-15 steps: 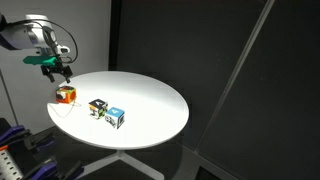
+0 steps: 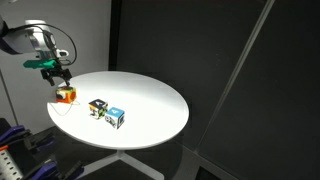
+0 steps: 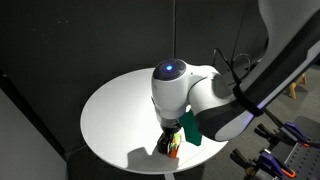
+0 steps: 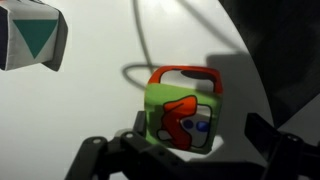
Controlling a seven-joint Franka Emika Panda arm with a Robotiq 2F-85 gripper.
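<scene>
An orange-red block [image 4: 183,120] with a green face, a red-and-blue figure and a red edge sits on the white table. It lies between the dark fingers of my open gripper in the wrist view, the left finger close to its side and a gap on the right. Exterior view 1 has the gripper [image 2: 66,82] right above the orange-red block [image 2: 66,96] at the table's left edge. In exterior view 2 the block [image 3: 173,151] is partly hidden by the gripper [image 3: 167,142]. Contact cannot be made out.
Two more picture blocks, one dark and yellow [image 2: 97,108] and one light blue [image 2: 115,117], stand nearer the middle of the round white table [image 2: 155,95]. A block with a green triangle [image 4: 32,38] appears at the wrist view's upper left. The table's far side is clear.
My gripper has come down toward the orange-red block at the left edge. The blocks appear to stay where they were.
</scene>
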